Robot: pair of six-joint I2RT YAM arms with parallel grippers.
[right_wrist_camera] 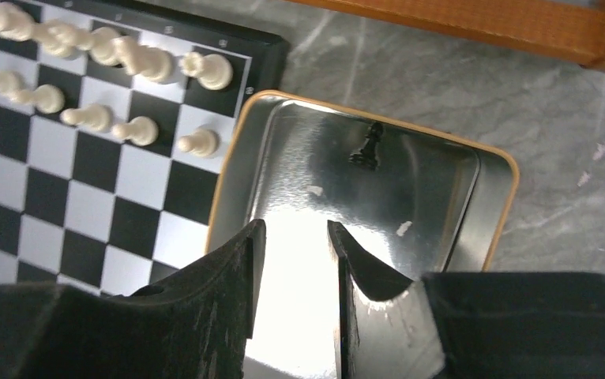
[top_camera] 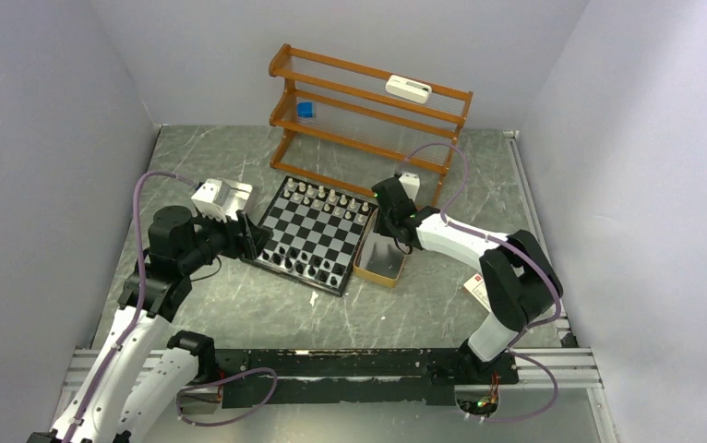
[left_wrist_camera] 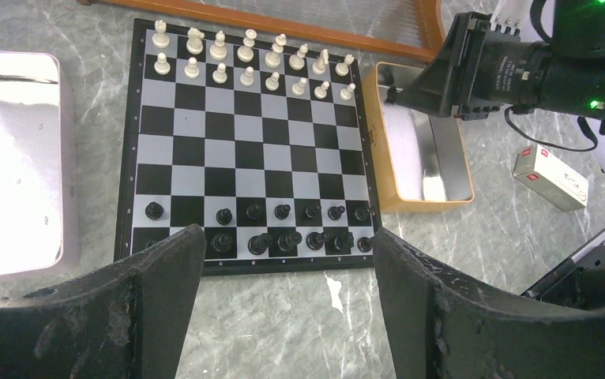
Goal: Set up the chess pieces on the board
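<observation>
The chessboard (left_wrist_camera: pixel 249 150) carries white pieces (left_wrist_camera: pixel 272 58) in rows at the back and black pieces (left_wrist_camera: pixel 258 241) at the front. A lone black piece (right_wrist_camera: pixel 367 146) lies on its side in the gold-rimmed tin (right_wrist_camera: pixel 508 193) at the board's right. My right gripper hangs over that tin with a narrow gap between its fingers, apart from the lying piece. My left gripper is part open above the board's front-left side, nothing visible between its fingers.
A silver tray (left_wrist_camera: pixel 15 158) sits left of the board. A wooden shelf (top_camera: pixel 368 148) stands behind. A small box (left_wrist_camera: pixel 548 178) lies at right. The marble table is clear in front of the board.
</observation>
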